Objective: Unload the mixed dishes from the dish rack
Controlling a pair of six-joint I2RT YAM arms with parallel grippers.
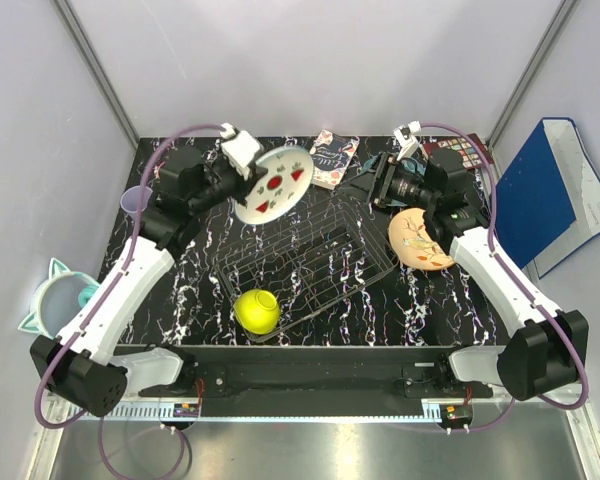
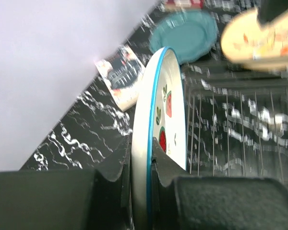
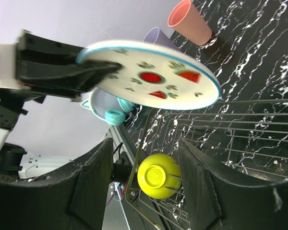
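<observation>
My left gripper is shut on the rim of a white plate with watermelon pattern (image 1: pixel 275 185), held up above the rear left of the wire dish rack (image 1: pixel 325 290); in the right wrist view the plate (image 3: pixel 149 84) is tilted. A yellow bowl (image 1: pixel 257 312) lies in the rack's front left. My right gripper (image 1: pixel 370 185) hangs at the rack's rear right, its fingers apart with nothing between them.
An orange plate (image 1: pixel 420 245) and a teal plate (image 2: pixel 182 36) lie on the right. A book (image 1: pixel 330 158) is at the back. A pink cup (image 3: pixel 189 21) and purple cup (image 1: pixel 132 203) stand left.
</observation>
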